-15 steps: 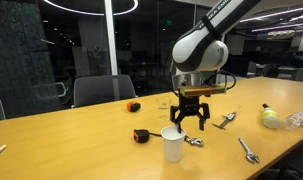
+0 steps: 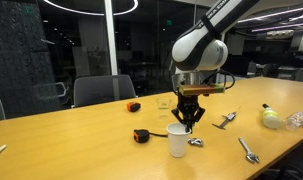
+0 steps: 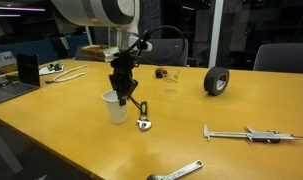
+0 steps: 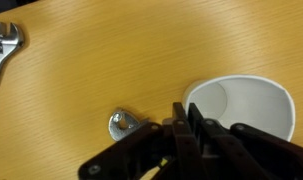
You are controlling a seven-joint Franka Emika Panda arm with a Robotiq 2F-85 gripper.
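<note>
A white cup (image 2: pixel 178 141) stands upright on the wooden table (image 2: pixel 71 140). Seen from exterior view 1, my gripper (image 2: pixel 188 128) points down at the cup's right rim. The wrist view has the fingertips close together at the near-left rim of the cup (image 4: pixel 236 108), whose open mouth faces the camera. My gripper is shut on that rim, with one finger over the inside. In exterior view 2 the fingers partly hide the cup (image 3: pixel 116 108).
Close by the cup lies an adjustable wrench (image 3: pixel 144 122). A spanner (image 2: pixel 249 151), a caliper (image 3: pixel 249 135) and a black tape measure (image 2: pixel 141 136) are spread around. A roll of black tape (image 3: pixel 217 81) stands farther back. Much of the table's left side is clear in exterior view 1.
The fingers, spread apart a second ago, have come together at the cup's rim. The cup has shifted slightly right towards the gripper in exterior view 1. The arm looks nearly still.
</note>
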